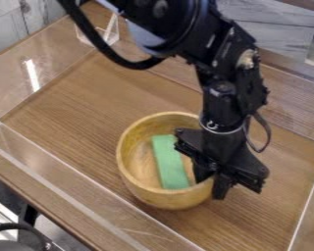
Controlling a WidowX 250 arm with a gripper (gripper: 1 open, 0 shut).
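Note:
A yellow bowl [137, 162] stands on the wooden counter near the front, with a green rectangular object [168, 162] lying inside it. The black gripper [206, 184] is lowered at the bowl's right side, over its rim, and hides that part of the bowl. Its fingertips are dark and overlap the rim, so what is between them is hard to make out.
The wooden counter [68, 118] is clear to the left and at the right of the bowl. A pale marbled wall runs along the back, and a clear plastic item stands at the top left. A dark cable lies at the lower left.

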